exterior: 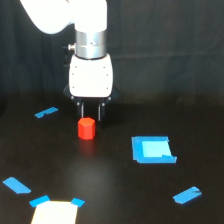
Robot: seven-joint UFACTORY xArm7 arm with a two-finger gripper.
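Observation:
A small red block (87,129) stands on the dark table, left of the middle. My gripper (91,109) points down just above or behind it, at the end of the white arm. Its two dark fingers are apart, and nothing shows between them. The block appears just below the fingertips; how far the two are apart in depth I cannot tell.
Blue tape frames a pale square (156,149) to the right of the block. A cream square (54,213) with blue tape at its corners lies at the front left. Single tape strips mark the table. Between these, the tabletop is clear.

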